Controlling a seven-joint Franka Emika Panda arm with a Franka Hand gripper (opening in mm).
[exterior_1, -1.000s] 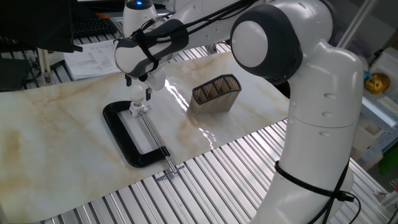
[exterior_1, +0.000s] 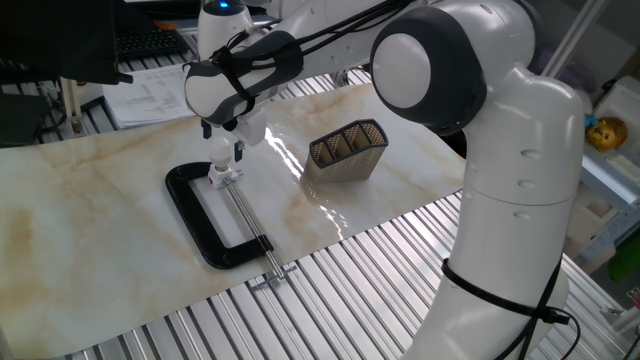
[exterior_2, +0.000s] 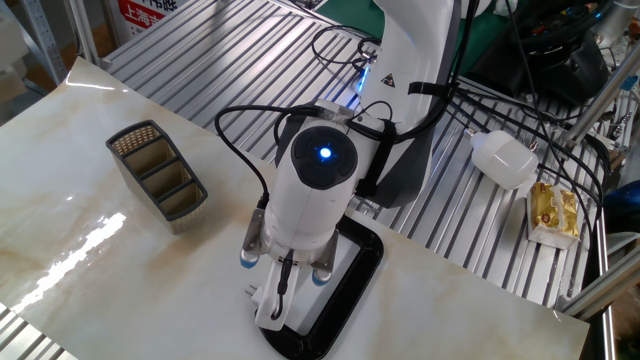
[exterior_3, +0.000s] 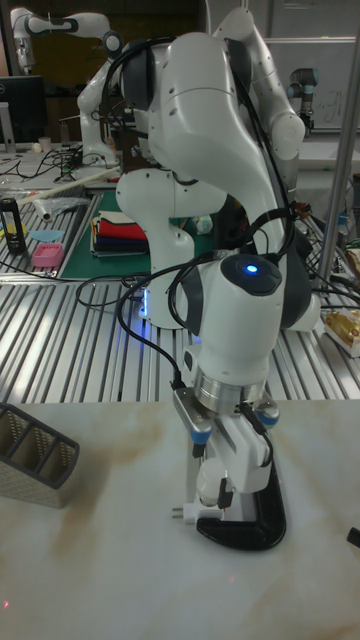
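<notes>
A black C-clamp (exterior_1: 200, 228) with a metal screw (exterior_1: 243, 212) lies flat on the marbled sheet. At its far end sits a small white plug-like item (exterior_1: 224, 177) with a rounded white upper part, and prongs stick out sideways from the plug (exterior_3: 190, 513) in the third view. Pointing down over this item is my gripper (exterior_1: 222, 142). Its dark fingertips stand apart on either side of the rounded white part. Whether they press on it does not show. In the second view the arm's wrist covers most of the clamp's screw.
A tan mesh holder (exterior_1: 347, 152) with several compartments stands upright on the marbled sheet (exterior_1: 90, 240), away from the clamp. Ribbed metal table (exterior_1: 350, 285) borders the sheet. A white bulb-shaped object (exterior_2: 503, 160) and a gold-topped box (exterior_2: 553, 215) lie on the ribs.
</notes>
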